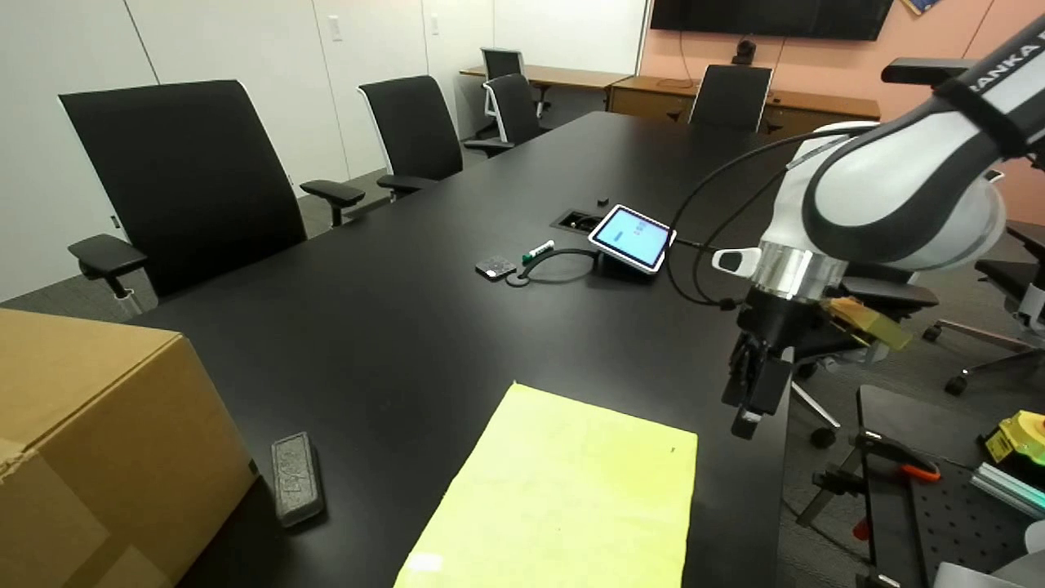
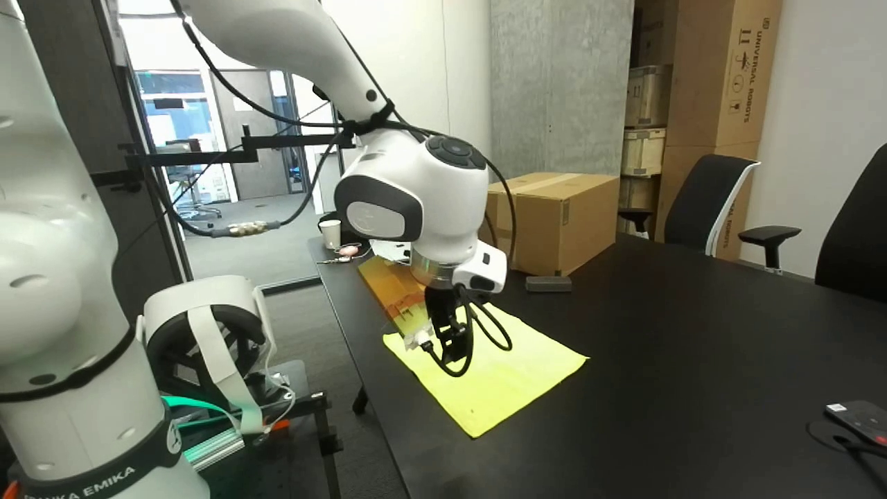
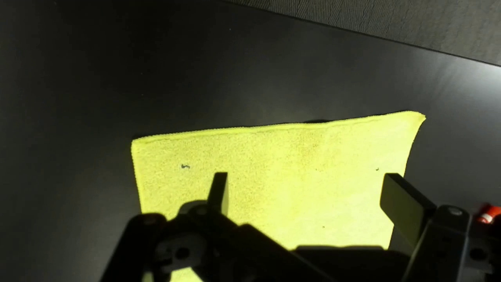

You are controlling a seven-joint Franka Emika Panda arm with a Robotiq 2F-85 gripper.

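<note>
A yellow cloth [image 1: 573, 490] lies flat and spread out on the black table. In the wrist view the same cloth [image 3: 282, 164] fills the middle, with one edge running across above the fingertips and two of its corners visible. My gripper is open above the cloth, its fingers wide apart and nothing between them. From the first exterior view, the gripper [image 1: 754, 402] hangs pointing down near the table's right edge. The second exterior view has the gripper [image 2: 449, 349] in front of the cloth [image 2: 532, 366], partly covering it.
A cardboard box [image 1: 108, 441] and a dark eraser [image 1: 295, 478] stand left of the cloth. Farther back are a tablet [image 1: 633, 238], a marker [image 1: 539, 251] and a small black square object [image 1: 495, 266]. Between these and the cloth the table is clear.
</note>
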